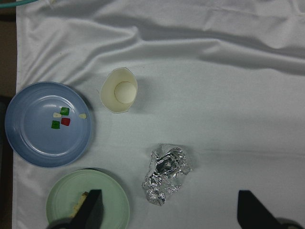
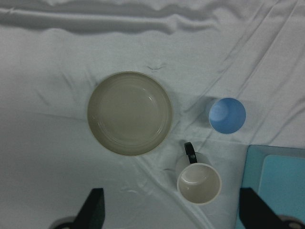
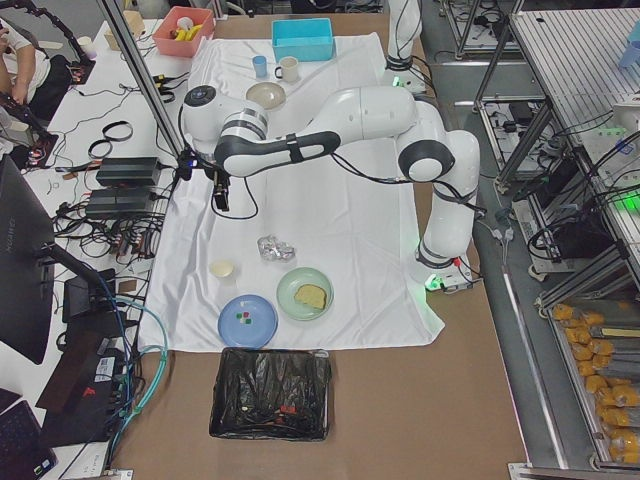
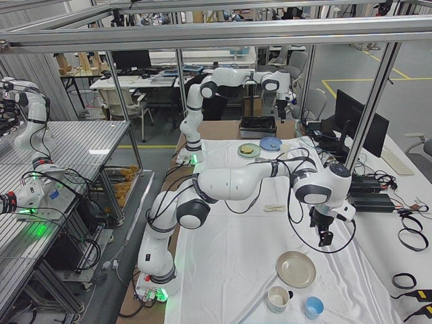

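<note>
My left gripper hangs open over the white cloth, above crumpled foil (image 1: pixel 164 174), a paper cup (image 1: pixel 119 90), a blue plate (image 1: pixel 43 133) with small coloured pieces and a green plate (image 1: pixel 109 200) with a bread-like piece partly behind a finger. My right gripper is open above a beige plate (image 2: pixel 128 114), a mug (image 2: pixel 198 183) with a dark handle and a blue cup (image 2: pixel 226 114). Nothing is between either gripper's fingers.
A turquoise bin (image 2: pixel 281 181) lies beside the mug. A red bin (image 3: pixel 185 32) stands at the table's far corner, a black lined tray (image 3: pixel 270 395) at the opposite end. The middle of the cloth is largely clear.
</note>
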